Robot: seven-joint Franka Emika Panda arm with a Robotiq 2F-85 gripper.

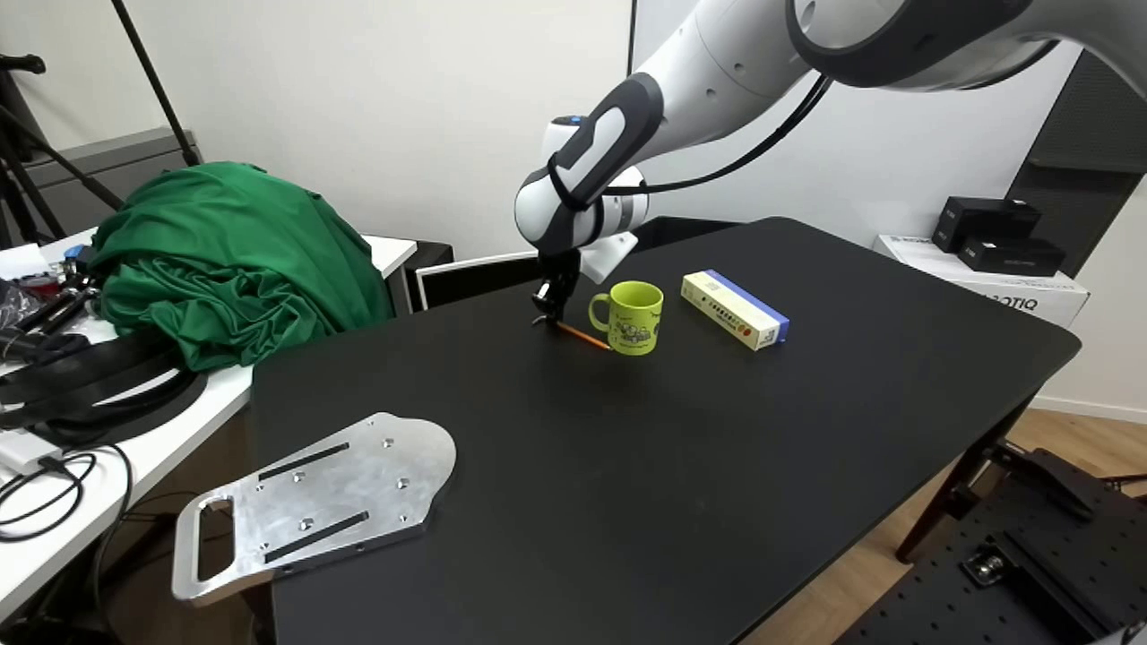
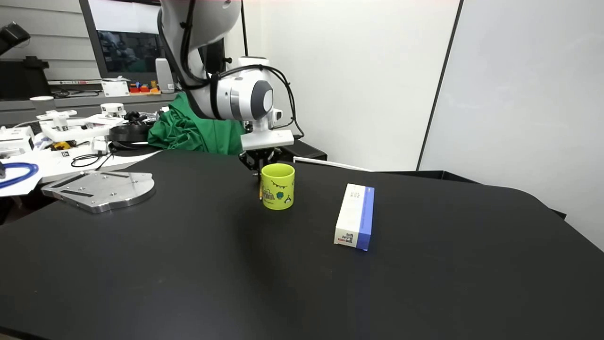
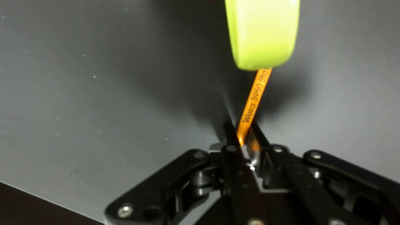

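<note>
An orange hex key (image 3: 254, 99) with a bent metal end lies on the dark table. In the wrist view its printed shaft runs from between my fingers to beneath the mug handle. My gripper is part open around the shaft, its fingers close together, with a slim gap on the right side. In exterior view 1 the gripper (image 1: 550, 305) reaches down to the bent end of the key (image 1: 583, 337). The yellow-green mug (image 1: 634, 319) stands upright just beyond the key's other end; in exterior view 2 the mug (image 2: 278, 187) hides part of the gripper.
A white and blue box (image 1: 736, 308) lies right of the mug. A metal plate with a handle (image 1: 355, 484) rests at the table's left front edge. Green cloth (image 1: 237, 247) is heaped on the side table. The front middle and far right of the dark table are clear.
</note>
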